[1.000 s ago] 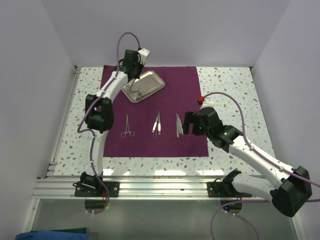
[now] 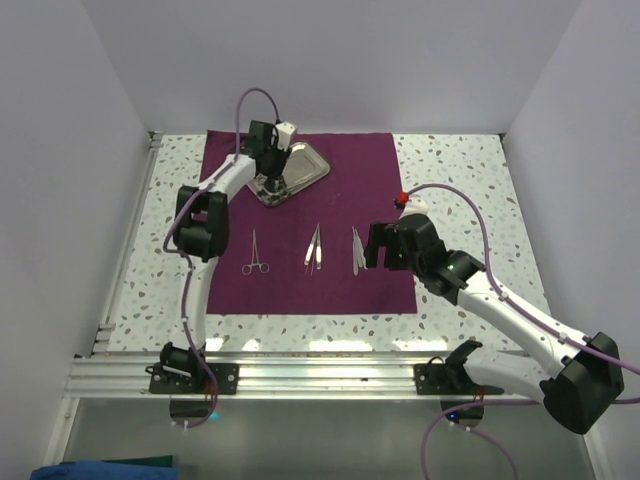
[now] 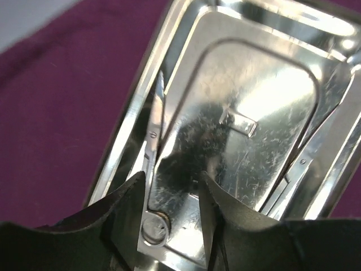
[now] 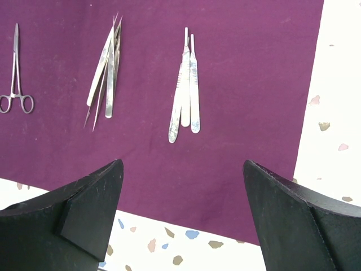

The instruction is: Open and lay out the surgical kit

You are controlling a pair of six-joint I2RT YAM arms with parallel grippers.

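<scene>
My left gripper hangs open low over the metal tray (image 2: 316, 164) at the back of the purple cloth. In the left wrist view, one pair of scissors (image 3: 153, 134) lies along the tray's left side just beyond the fingertips, another instrument (image 3: 302, 162) along the right side. On the cloth lie a clamp (image 4: 16, 93), a group of tweezers (image 4: 110, 84) and several scalpel handles (image 4: 186, 90). My right gripper is open above the front right of the cloth, with nothing between its fingers.
The cloth (image 2: 350, 190) has bare room at its back right. Speckled table surface (image 2: 470, 170) borders it on both sides and in front, with grey walls beyond.
My left arm is now lower over the tray than a second ago. The right arm and the instruments on the cloth look unchanged.
</scene>
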